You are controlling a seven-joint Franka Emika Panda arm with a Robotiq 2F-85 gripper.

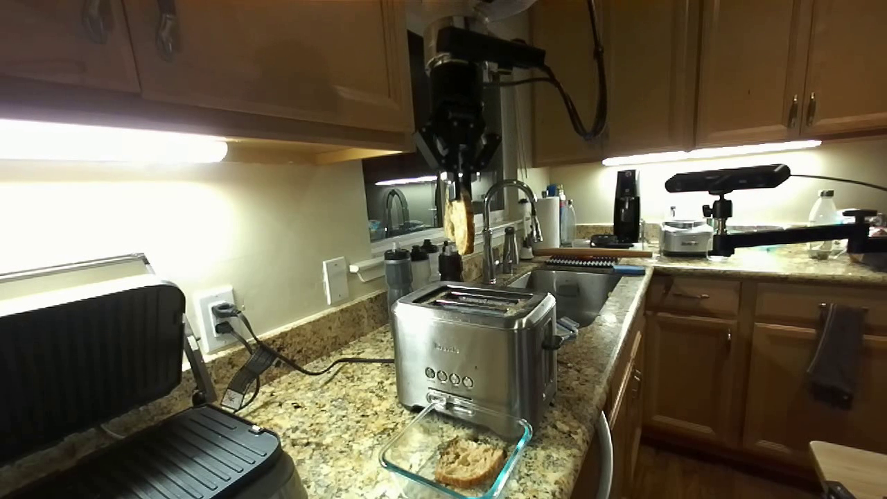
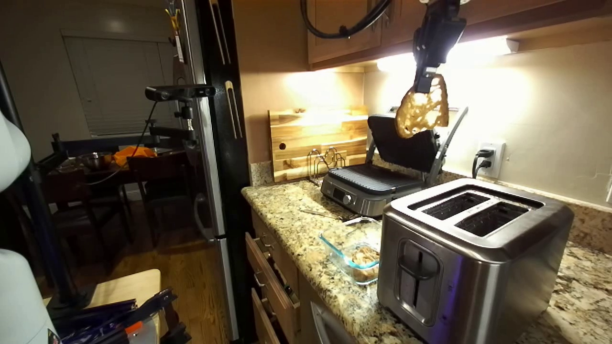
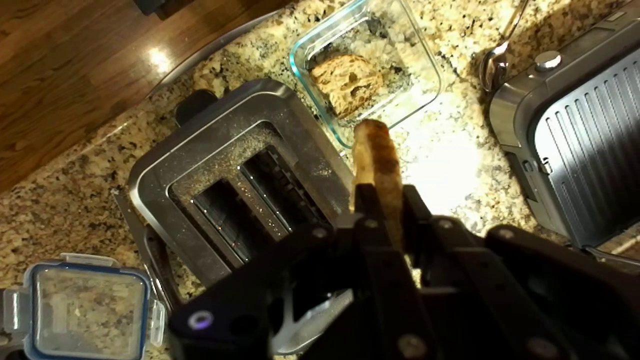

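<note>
A slice of bread hangs upright in the air, pinched by its upper part, with my gripper shut on it. In the wrist view this bread slice is seen edge-on between the fingers. It is clear of the silver toaster, above the toaster's top in both exterior views. The toaster's two slots look empty. Another bread slice lies flat inside the glass container, which stands on the counter beside the toaster.
An open contact grill stands beyond the glass container, with a spoon near it. On the toaster's other side lies a blue-rimmed clear lid. The wall and upper cabinets rise close by. A black cord runs to the outlet.
</note>
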